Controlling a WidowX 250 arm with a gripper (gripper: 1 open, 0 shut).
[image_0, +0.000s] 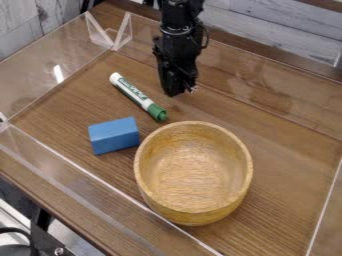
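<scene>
The black robot arm reaches down from the top of the view to my gripper (175, 82), which is low over the wooden surface at the upper middle. Whether it is open or shut, or holds anything, is too small and dark to tell. A white marker with a green end (138, 96) lies diagonally to the left of it, apart from it. A blue block (114, 136) lies below the marker at the lower left. A large empty yellow bowl (193, 172) sits at the lower middle.
The wooden floor (274, 120) is clear to the right and at the upper left. Walls bound it at the back and the left. A dark cable shows at the bottom left corner.
</scene>
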